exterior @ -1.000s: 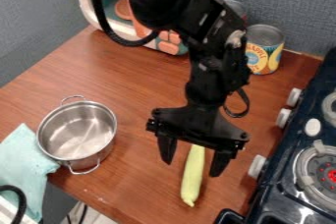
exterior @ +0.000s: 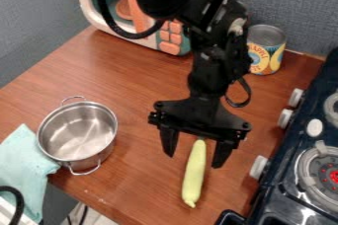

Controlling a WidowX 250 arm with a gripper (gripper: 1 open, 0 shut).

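The black gripper (exterior: 196, 145) is open, its two fingers straddling the upper end of a pale yellow corn-like piece (exterior: 192, 179) lying lengthwise on the wooden table (exterior: 138, 91). Whether the fingers touch it cannot be told.
A steel pot (exterior: 77, 128) with handles sits at the left beside a light cyan cloth (exterior: 22, 162). A black stove (exterior: 301, 170) lines the right. At the back are a can (exterior: 264, 51) and a toy kitchen item (exterior: 165, 34). The table's middle left is clear.
The gripper has shifted slightly, rising a little over the last second. The yellow piece has not visibly moved.
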